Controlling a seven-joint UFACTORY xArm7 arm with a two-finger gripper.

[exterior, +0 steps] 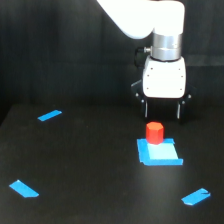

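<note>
A red block stands at the back left of a white square edged with blue tape, right of the table's middle. Above and slightly behind or over it hangs my gripper, pointing down. Its two dark fingers are spread wide, and nothing shows between them. The block sits lower in the view than the fingertips, nearer the left finger; how far apart they are in depth is hard to tell.
Blue tape strips lie on the dark table at the back left, front left and front right. The table's left and middle are otherwise clear.
</note>
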